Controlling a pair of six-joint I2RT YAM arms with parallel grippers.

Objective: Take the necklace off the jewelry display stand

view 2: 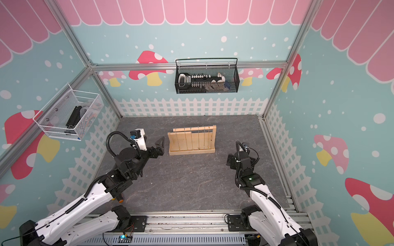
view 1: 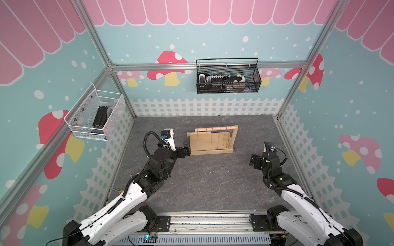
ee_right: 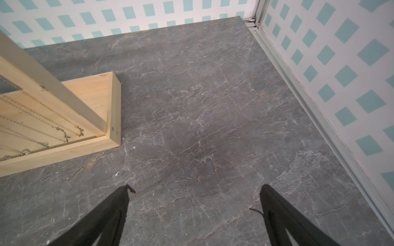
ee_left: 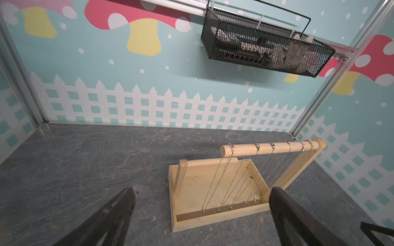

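The wooden jewelry stand [view 1: 211, 151] sits at the back middle of the table. Several thin chain necklaces [ee_left: 227, 162] hang from its round bar [ee_left: 250, 150], their lower ends reaching into the tray-like base; one at the far right end looks gold. My left gripper is open, in front of the stand's left side, with no necklace between its fingers. Off to the right of the stand, my right gripper is open too and empty above bare table. In the right wrist view only the stand's right end [ee_right: 115, 106] shows.
A black mesh basket [view 1: 228, 88] hangs on the back wall above the stand. On the left wall hangs a white wire basket [view 1: 88, 133]. The table [view 1: 213, 180] in front of the stand is clear, as is the stretch to its right.
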